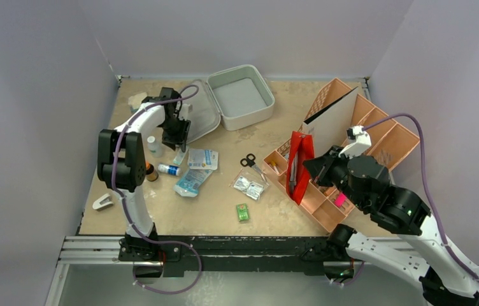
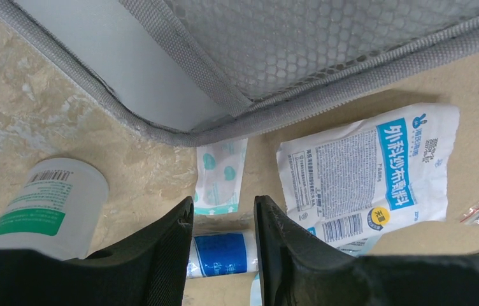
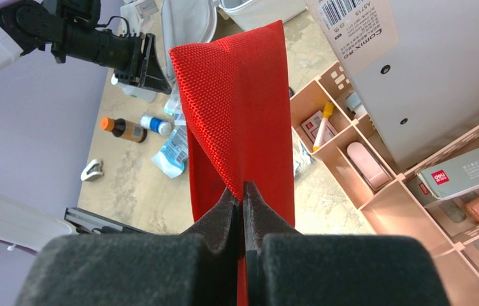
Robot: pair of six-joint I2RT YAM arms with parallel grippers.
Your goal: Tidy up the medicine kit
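Observation:
My left gripper stands open, low over the table beside the grey case lid. Below it lie a small white sachet, a blue-labelled tube and a white package; a white bottle is to its left. The grey case is open at the back. On the right, my right gripper is shut on a red pouch, held above the organizer.
The peach organizer with a white board fills the right side. Scissors, a foil bag, a green box and a brown bottle lie on the table.

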